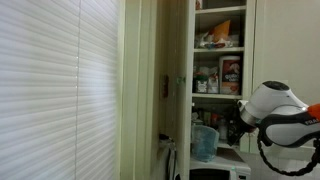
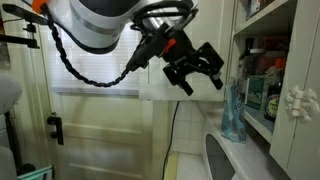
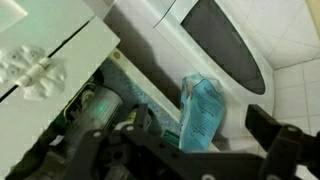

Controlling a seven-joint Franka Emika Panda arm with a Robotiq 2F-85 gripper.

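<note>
A crumpled light-blue bag (image 1: 205,143) stands at the edge of the cupboard's lowest shelf, beside the white appliance. Exterior view 2 has the same blue bag (image 2: 233,115) below and to the right of my gripper (image 2: 203,84), with a gap between them. My gripper is open and nothing shows between its fingers. In the wrist view the blue bag (image 3: 202,112) lies ahead, between the two dark fingers in the picture but farther off. Part of its lower end is hidden behind the gripper.
The white appliance with a dark window (image 3: 225,48) sits under the cupboard. Jars and a large tub (image 1: 230,74) fill the shelves. A cupboard door with a white childproof latch (image 2: 299,102) stands open close by. Pale tiles (image 3: 297,95) show at the wrist view's right.
</note>
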